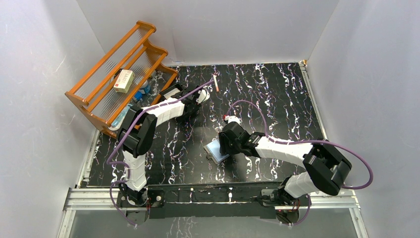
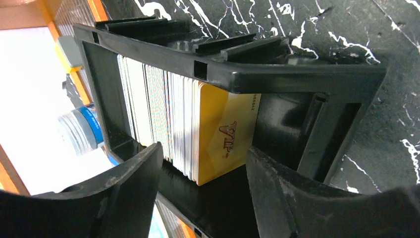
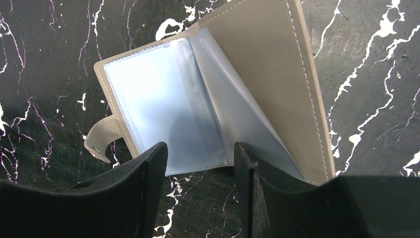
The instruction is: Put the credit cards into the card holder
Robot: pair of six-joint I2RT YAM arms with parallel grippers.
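Observation:
A row of cards (image 2: 183, 124) stands on edge inside a black box (image 2: 307, 77); the end card's yellow face (image 2: 225, 131) shows. My left gripper is open over the box's near side, its fingertips to either side of the row's yellow end, and nothing is seen clamped between them. The beige card holder (image 3: 267, 64) lies open on the table, with a clear pocket (image 3: 158, 104) and a raised translucent flap. My right gripper stands open at the holder's near edge, with no object held between its fingers. From above, the right arm covers part of the holder (image 1: 214, 148).
A wooden rack (image 1: 124, 74) with a small box (image 1: 124, 81) and bottles stands at the back left, close to the left arm. A thin stick (image 1: 215, 83) lies on the table behind the left gripper. The back right of the table is clear.

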